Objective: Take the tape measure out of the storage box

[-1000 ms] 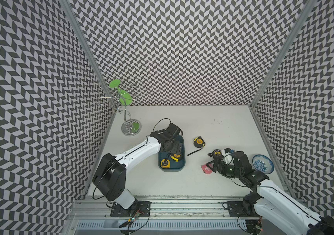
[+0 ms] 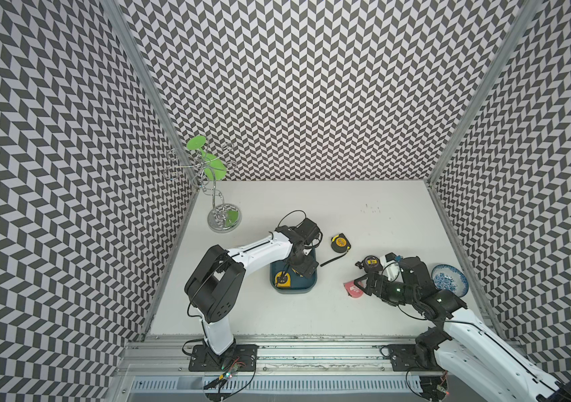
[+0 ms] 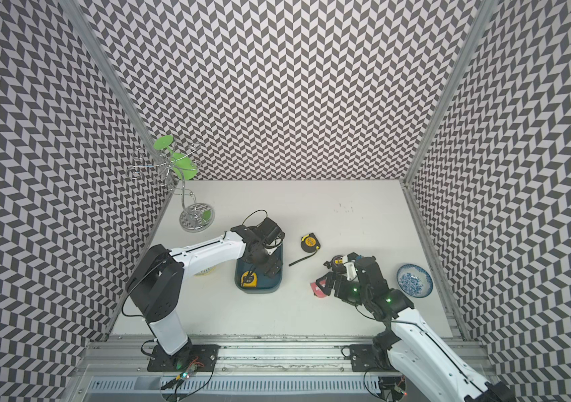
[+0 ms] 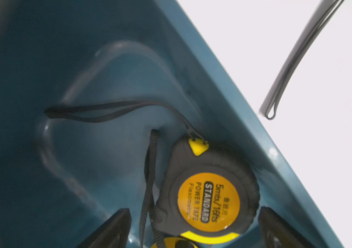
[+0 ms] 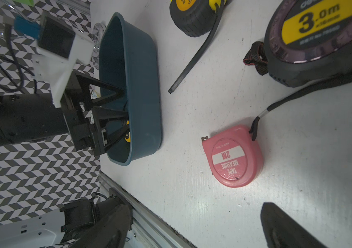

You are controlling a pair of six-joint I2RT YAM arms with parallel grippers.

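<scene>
The teal storage box [image 2: 292, 286] holds a black-and-yellow tape measure [image 4: 207, 201] with a strap, and a second yellow tape [image 2: 282, 279] beside it. My open left gripper is down in the box, its fingers either side of the black-and-yellow tape, partly hiding it in the top views. My right gripper hangs open above the table near a pink tape measure [image 5: 233, 157], with nothing between its fingers.
Loose tape measures lie right of the box, one behind [image 2: 340, 242] and a 3.0 m one [image 5: 316, 33]. A blue patterned plate [image 2: 449, 281] sits far right, a metal stand with green leaves [image 2: 223, 217] back left. The back right of the table is clear.
My left gripper and arm have shifted rightward and slightly toward the front, over the tape in the box. My right gripper has moved very slightly.
</scene>
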